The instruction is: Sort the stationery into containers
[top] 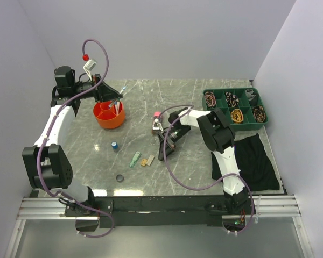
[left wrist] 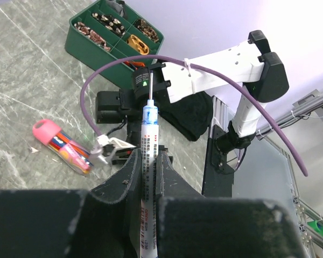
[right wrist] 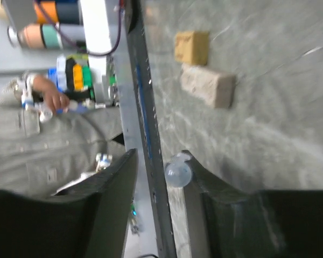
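My left gripper is shut on a slim white pen (left wrist: 150, 115) with a blue tip section. In the top view that gripper (top: 120, 97) hangs over the orange round container (top: 109, 123), where white sticks stand. Part open and low over the table's middle is my right gripper (top: 166, 152); in the right wrist view, a translucent rounded tip (right wrist: 178, 172) shows against its right finger, its nature unclear. Beyond its fingers lie a tan block (right wrist: 191, 48) and a beige block (right wrist: 207, 86). Behind the right gripper is a pink-lidded clear case (top: 157, 116) with coloured items inside.
Several loose items lie left of the right gripper: a small blue cylinder (top: 114, 145), a light green piece (top: 135, 159) and a grey ring (top: 120, 178). A divided green box (top: 231, 126) stands back right, behind black cloth (top: 251, 164).
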